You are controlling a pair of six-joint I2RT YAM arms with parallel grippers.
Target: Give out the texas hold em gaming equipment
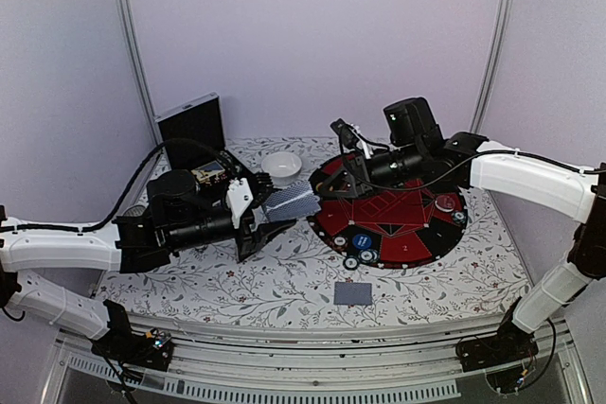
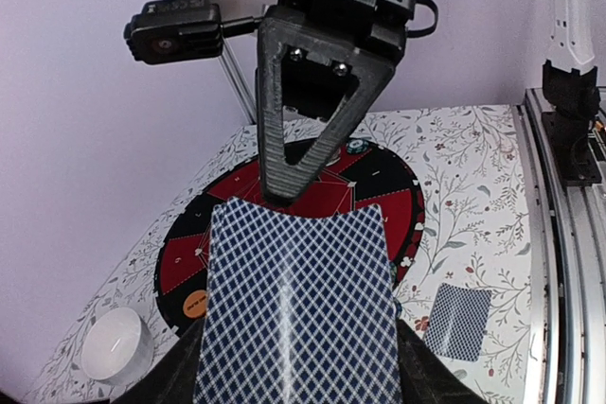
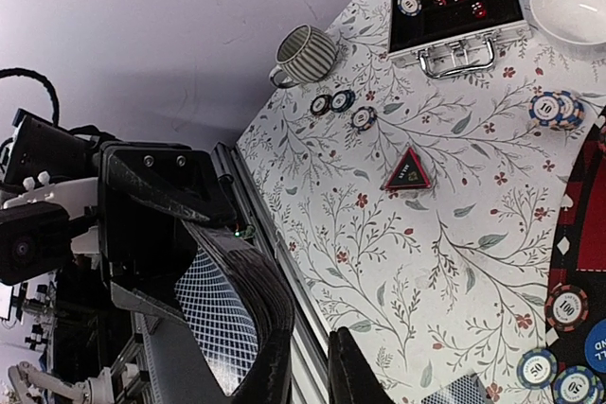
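Observation:
A deck of blue-patterned cards is between the fingers of my left gripper, which grips it by the sides. In the right wrist view the layered edge of this deck shows. My right gripper is just right of the deck, close to its top end. Its narrow fingertips look slightly apart in the right wrist view, and nothing shows between them. A single patterned card lies on the table in front of the red and black game mat.
A white bowl stands behind the deck. The open chip case, a striped mug, a triangular black-red marker and several chips lie around. The front of the floral table is mostly clear.

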